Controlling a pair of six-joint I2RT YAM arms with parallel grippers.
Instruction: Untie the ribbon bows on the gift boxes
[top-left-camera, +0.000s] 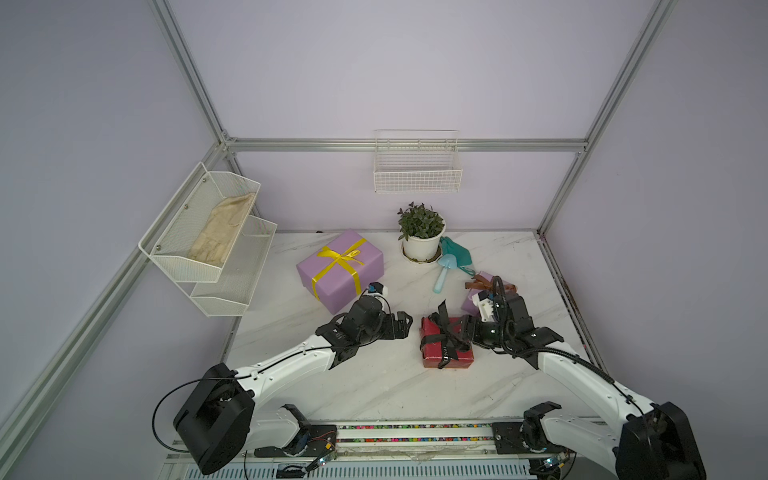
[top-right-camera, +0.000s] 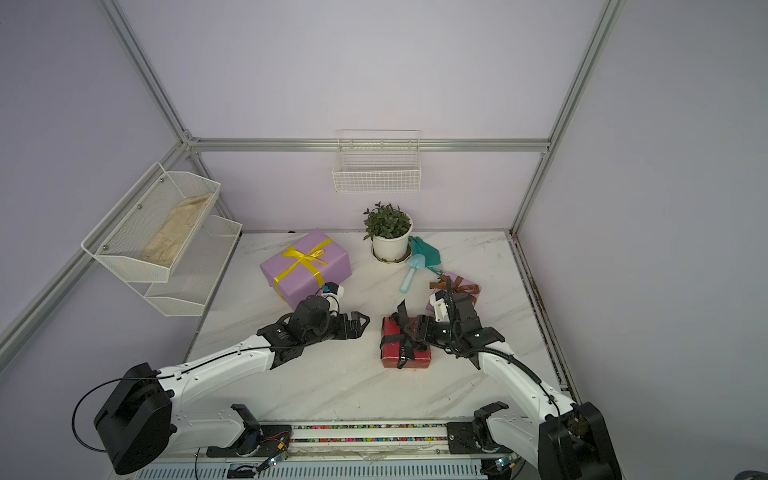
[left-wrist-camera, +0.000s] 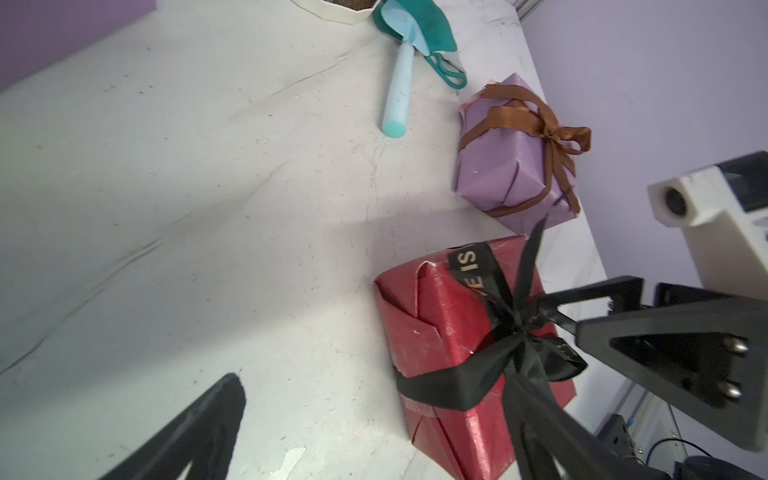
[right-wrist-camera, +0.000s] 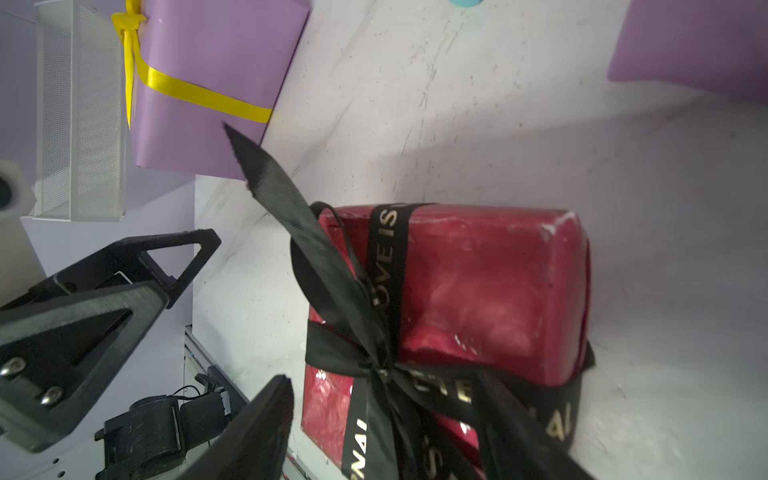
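Observation:
A red box wrapped in black lettered ribbon, tied with a long-tailed bow, stands at the centre front. My right gripper is over it from the right, fingers apart around the ribbon; whether it touches cannot be told. My left gripper hangs open just left of the red box, nothing between its fingers. A large purple box with a yellow bow lies at the back left; a small purple box with a brown bow lies behind the red one.
A potted plant stands at the back, beside a light-blue trowel and something teal. Wire baskets hang on the left and back walls. The table is clear at the front and centre left.

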